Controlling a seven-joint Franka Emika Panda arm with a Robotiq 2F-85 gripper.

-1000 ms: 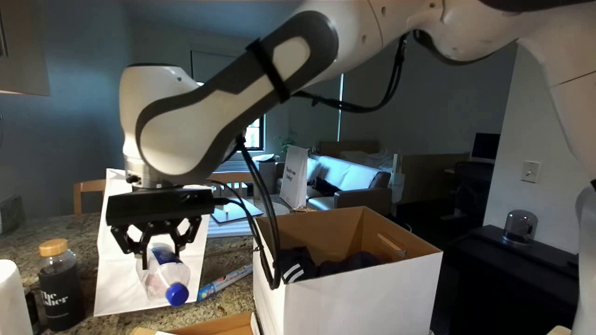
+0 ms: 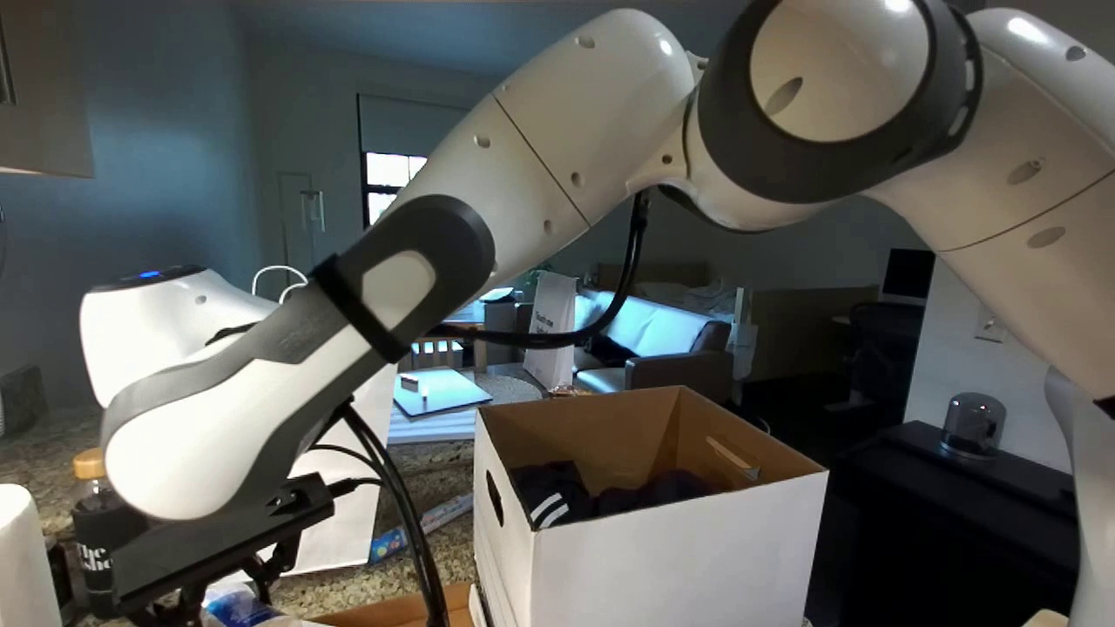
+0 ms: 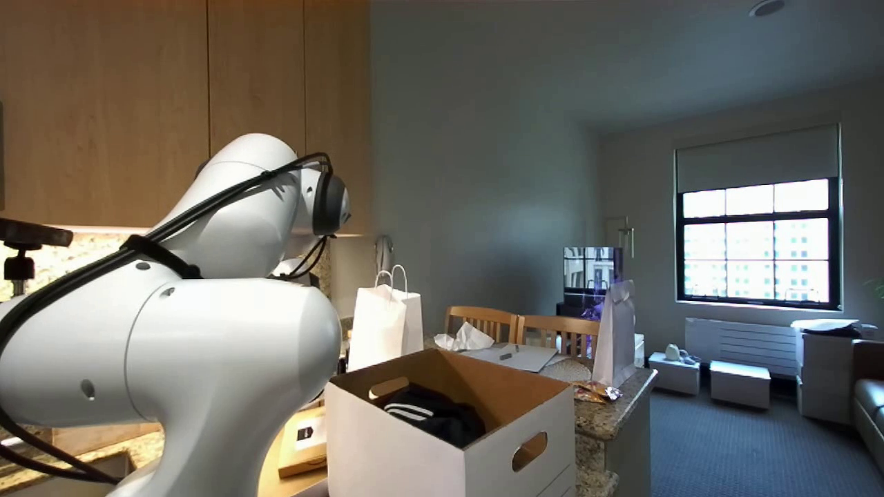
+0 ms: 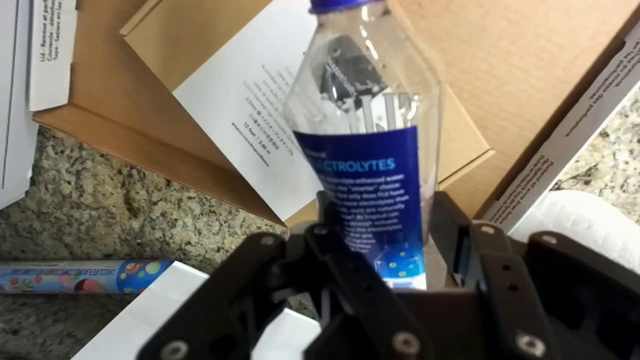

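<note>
A clear plastic bottle [image 4: 366, 174] with a blue label and blue cap lies between the fingers of my gripper, which is shut on it in the wrist view. Beneath the bottle is an open brown cardboard lid [image 4: 528, 54] with white printed edges. It contains a flat brown package [image 4: 174, 54] with a white label. Exterior view 1 shows only a blue part of the bottle [image 2: 239, 606] at the bottom edge, below the tilted gripper mount; the fingers are mostly out of frame there. In exterior view 2 the arm hides both gripper and bottle.
Right of the lid in exterior view 1 stands a tall white box [image 2: 669, 564] holding dark clothing [image 2: 549, 491]. A wooden-capped bottle [image 2: 94, 533] and a white roll [image 2: 21, 564] stand at the left. A colourful tube [image 4: 84, 276] rests on the granite counter near a white paper bag [image 3: 385, 327].
The arm has swung left and down in exterior view 1, and the gripper is now tilted. The bottle has moved with it from in front of the white bag to the lower edge.
</note>
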